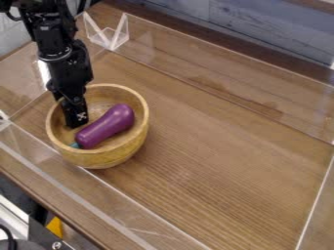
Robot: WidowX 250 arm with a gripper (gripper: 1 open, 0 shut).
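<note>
A round wooden bowl [131, 146] stands at the left of the table. In it lies a purple eggplant [107, 125], with a small teal tip at its lower left. My black gripper [76, 112] reaches down from the upper left into the left side of the bowl, at or just inside the rim beside the eggplant. Its fingertips are dark and small, so what is between them is hidden.
A clear plastic V-shaped piece [111, 31] stands at the back, right of the arm. The wooden table [235, 137] is clear to the right. Dark clutter shows beyond the front left edge.
</note>
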